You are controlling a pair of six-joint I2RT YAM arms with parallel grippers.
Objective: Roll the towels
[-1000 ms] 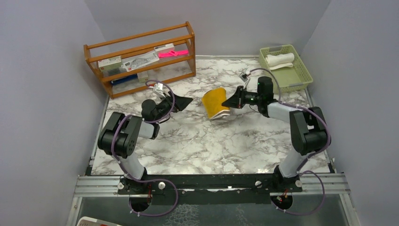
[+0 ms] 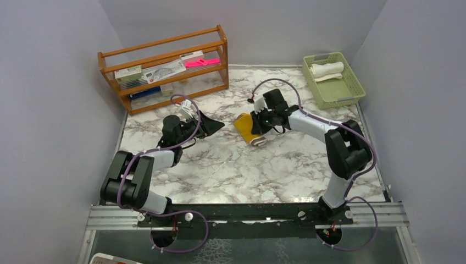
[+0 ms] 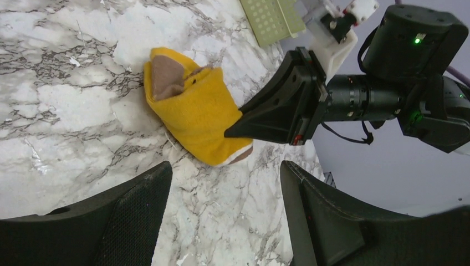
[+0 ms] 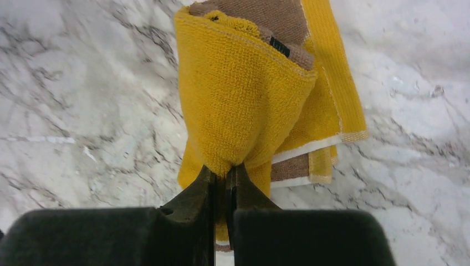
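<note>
A yellow towel (image 2: 246,128) with a brown side is loosely folded over at the middle of the marble table. My right gripper is shut on the towel, pinching its yellow cloth into a bunch. In the left wrist view the towel (image 3: 194,113) shows brown inside its folds, and a white-edged end hangs below the black fingers of the right gripper. Well left of it, my left gripper stands open, with only bare table between its fingers. Whether the towel's underside rests on the table is hard to tell.
At the back right stands a green basket (image 2: 327,103) with a rolled white towel (image 2: 327,69) in it. A wooden rack (image 2: 159,56) with boxes fills the back left. The front of the table (image 2: 247,176) is clear.
The towel at the table's middle now lies lower and more folded than a second ago. My left arm shifted only slightly.
</note>
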